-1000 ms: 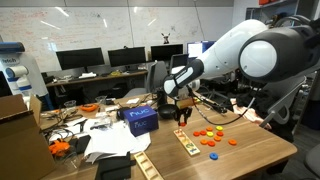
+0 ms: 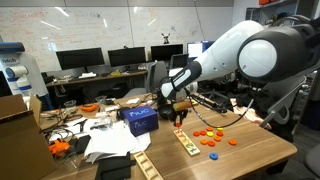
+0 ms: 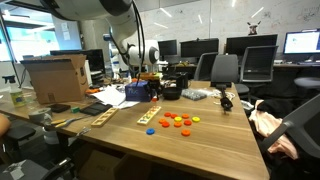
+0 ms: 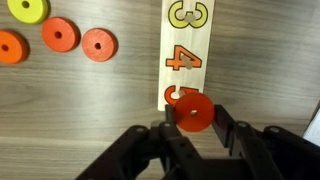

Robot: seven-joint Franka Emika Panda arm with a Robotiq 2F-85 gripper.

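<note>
Between the fingertips of my gripper is an orange disc (image 4: 194, 111), held over the end of a wooden number board (image 4: 186, 50) in the wrist view. The disc covers part of the number 5; the 3 and 4 show, with small pegs standing on the board. Whether the disc touches the board cannot be made out. In the first exterior view my gripper (image 2: 181, 112) hangs low above the far end of that board (image 2: 187, 144). Loose discs lie beside it: orange (image 4: 99, 45), another orange (image 4: 61, 34) and yellow (image 4: 28, 9).
A second wooden board (image 2: 148, 166) lies nearer the table's front. A blue box (image 2: 141, 120) and white papers (image 2: 112, 141) are to the left in the first exterior view. A blue disc (image 2: 214, 156) sits near the board. The front right of the table is mostly bare.
The arm and gripper have shifted only slightly near the far end of the board. The boards and loose discs stay where they were.
</note>
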